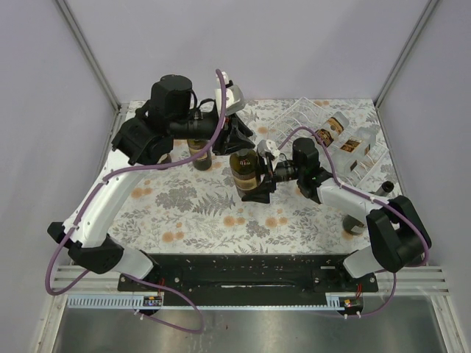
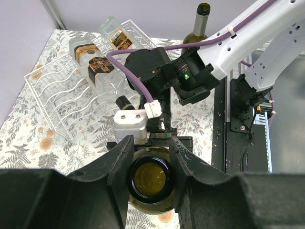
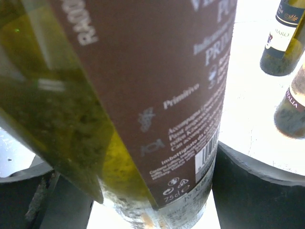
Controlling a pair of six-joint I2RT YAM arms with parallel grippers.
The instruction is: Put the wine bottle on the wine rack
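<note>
A green wine bottle with a brown label (image 1: pixel 245 169) hangs upright in the middle of the table. From above, my left gripper (image 1: pixel 235 140) is shut on its neck; the round mouth (image 2: pixel 150 193) shows between the fingers in the left wrist view. My right gripper (image 1: pixel 257 184) is at the lower body, its fingers on either side; the label (image 3: pixel 167 109) fills much of the right wrist view, and the fingers are open around the bottle. The white wire wine rack (image 1: pixel 302 110) stands at the back right, holding two clear bottles (image 1: pixel 357 147).
Other bottles stand at the back left (image 1: pixel 199 151), partly hidden by my left arm. A dark bottle (image 1: pixel 357 220) stands at the right edge by my right arm. The front middle of the table is clear.
</note>
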